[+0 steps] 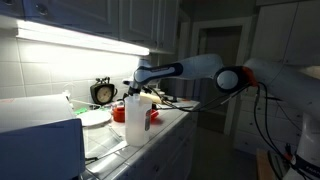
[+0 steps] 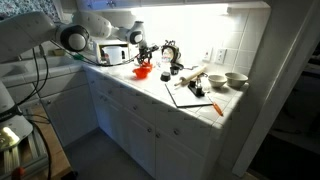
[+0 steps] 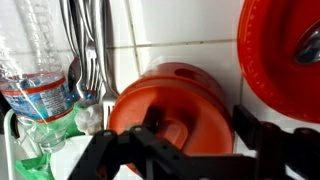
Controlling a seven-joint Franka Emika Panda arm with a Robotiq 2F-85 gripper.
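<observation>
An orange-red round cup fills the middle of the wrist view, its open mouth facing the camera. My gripper is shut on the cup: one dark finger lies over its opening and the other is at its right side. In exterior view 2 the gripper is over the back of the counter, by some red dishware. A white container hides most of that spot in exterior view 1.
To the right of the cup is a red bowl with a spoon inside. Forks and a clear bottle lie on its left. A cutting board and several bowls occupy the counter farther along.
</observation>
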